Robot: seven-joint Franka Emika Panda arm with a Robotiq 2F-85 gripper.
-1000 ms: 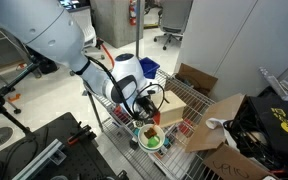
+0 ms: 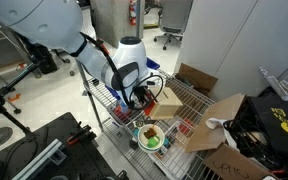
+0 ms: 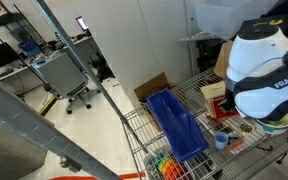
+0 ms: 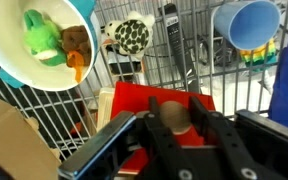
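Note:
In the wrist view my gripper is shut on a round tan object (image 4: 175, 118), seen end-on, so its full shape is hidden. A flat red thing (image 4: 139, 98) is held along with it, above the wire rack. To the upper left stands a white bowl (image 4: 46, 76) with a green plush toy and a brown one inside; exterior view 1 also shows the bowl (image 2: 143, 142). A blue cup (image 4: 246, 22) is at the upper right. The arm's white body hides the fingertips in exterior view 2.
A spotted toy (image 4: 132, 34) and a dark-handled tool (image 4: 174, 45) lie on the rack. Cardboard boxes (image 2: 227, 163) stand at the right. A blue tray (image 3: 177, 125) sits along one side of the rack.
In exterior view 1 my arm has moved upward in the picture, away from the white bowl. The bowl and boxes have stayed in place.

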